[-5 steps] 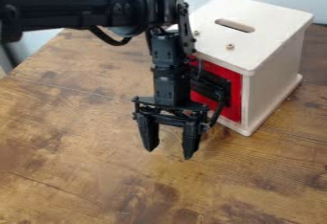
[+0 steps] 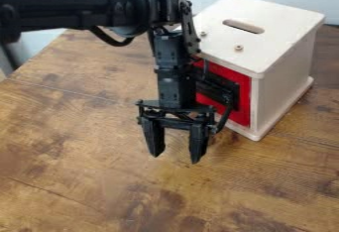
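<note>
My black gripper point(image 2: 176, 149) hangs pointing down over the wooden table, just in front and to the left of a pale wooden box point(image 2: 276, 67). Its two fingers stand apart with nothing seen between them, so it is open. The box has a slot in its top and a red front panel point(image 2: 232, 85), which is partly hidden behind the arm.
The brown table point(image 2: 79, 167) is clear to the left and in the foreground. Its back edge runs behind the arm at the upper left, with a pale wall or floor beyond.
</note>
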